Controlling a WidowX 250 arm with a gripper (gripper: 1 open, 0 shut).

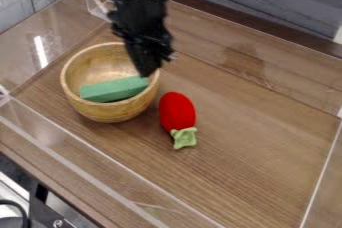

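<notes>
A wooden bowl (pixel 104 111) stands at the left of the table, holding a green elongated object (pixel 115 89). A red object with a green leafy end (pixel 177 113) lies just right of the bowl. My black gripper (pixel 136 48) hangs above the back right of the bowl, apart from the green object; it is blurred, and it looks shut with nothing visible between its fingers.
The wooden table (pixel 262 142) is clear to the right and at the back. Its front left edge drops off to a dark area with a cable at the lower left corner.
</notes>
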